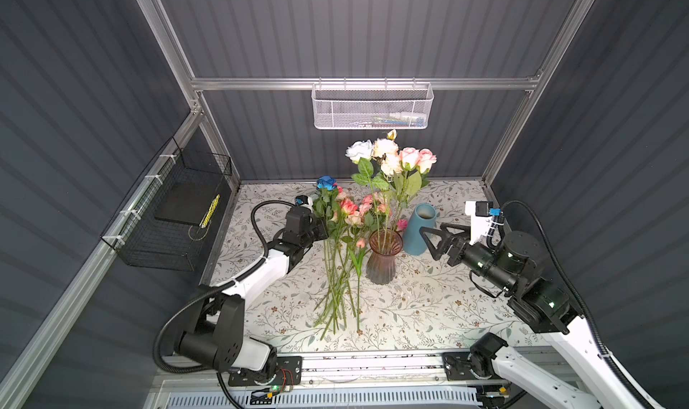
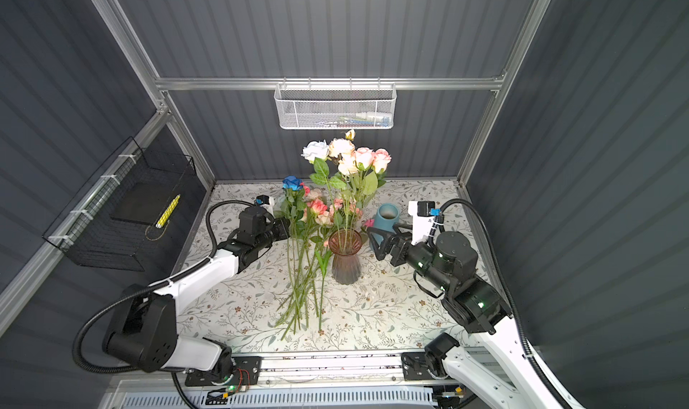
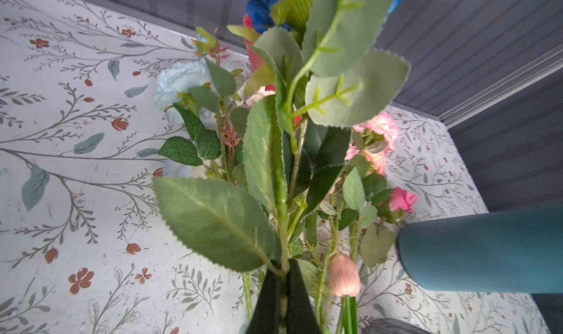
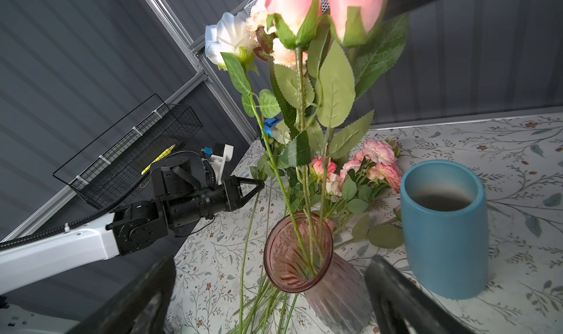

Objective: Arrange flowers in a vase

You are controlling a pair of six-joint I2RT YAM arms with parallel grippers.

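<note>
A pink ribbed glass vase [image 1: 382, 265] holds white and pale pink roses [image 1: 391, 158]. Loose stems with coral, pink and blue flowers [image 1: 348, 206] lie left of it. My left gripper is shut on a leafy stem [image 3: 281, 205], beneath the blue rose [image 2: 291, 183] in the top views. My right gripper [image 1: 433, 240] stands open at the right, beside the vases, with nothing between its fingers.
A blue cylindrical vase [image 4: 445, 240] stands right of the glass vase. A white mesh basket [image 1: 371, 107] hangs on the back wall, a black wire basket [image 1: 165, 222] on the left. The front right table is clear.
</note>
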